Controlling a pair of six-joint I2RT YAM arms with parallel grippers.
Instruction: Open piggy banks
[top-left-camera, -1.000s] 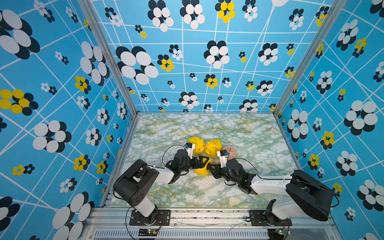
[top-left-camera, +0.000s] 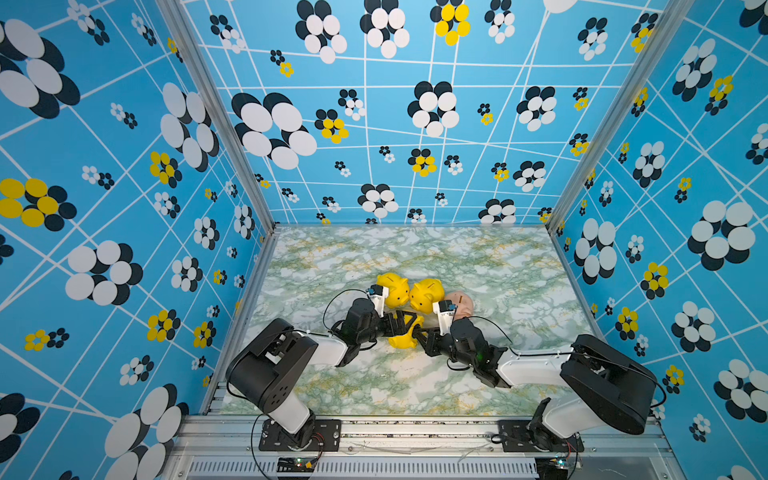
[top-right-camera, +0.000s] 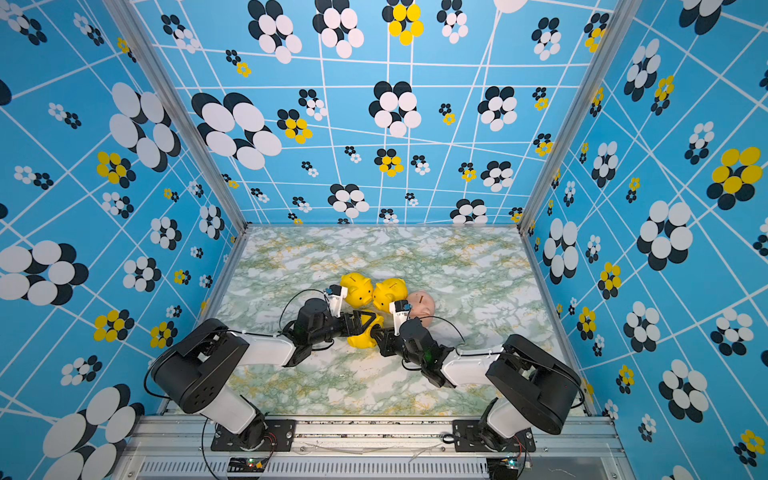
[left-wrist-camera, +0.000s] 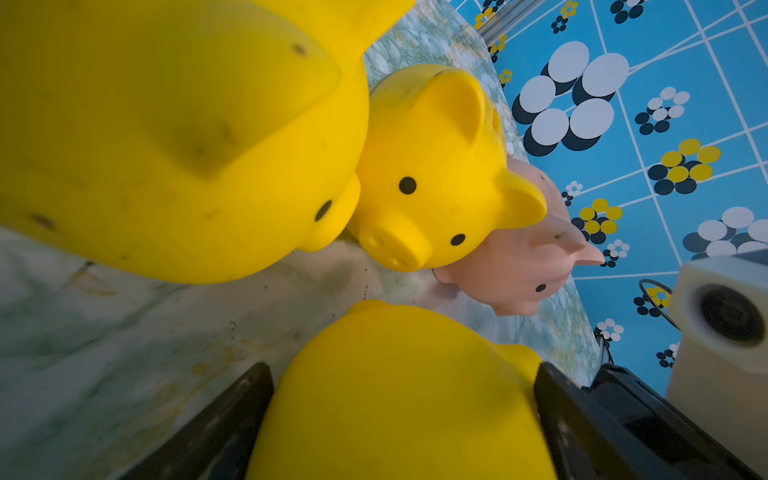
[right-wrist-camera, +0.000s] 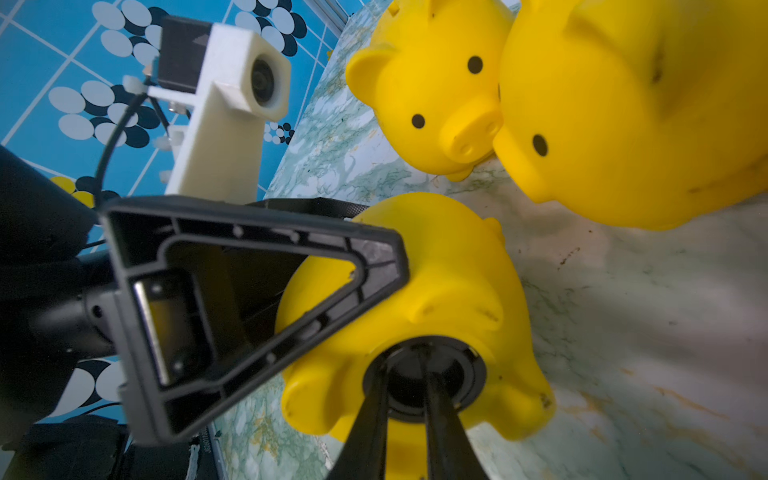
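Note:
The yellow piggy bank (right-wrist-camera: 480, 280) at the front lies tipped over, with the round black plug (right-wrist-camera: 473, 376) in its belly facing my right gripper. My left gripper is spread wide, one finger on each side of this bank's body, close against it. Directly at the plug are the narrow fingertips of my right gripper, part open with a small gap between them. Whether they touch the plug's middle cannot be made out. Behind stand a second yellow bank (top-left-camera: 392, 289), a third yellow bank (top-left-camera: 426, 295) and a pink bank (top-left-camera: 461, 305).
The standing banks crowd close together just behind both grippers. My left gripper's frame and camera mount (right-wrist-camera: 228, 104) reach in near the right fingers. Free marble tabletop (top-left-camera: 344, 248) lies at the back, along both sides and in front.
The right forearm and elbow have shifted slightly, while the right fingertips stay at the bank. My left arm and the banks look unmoved.

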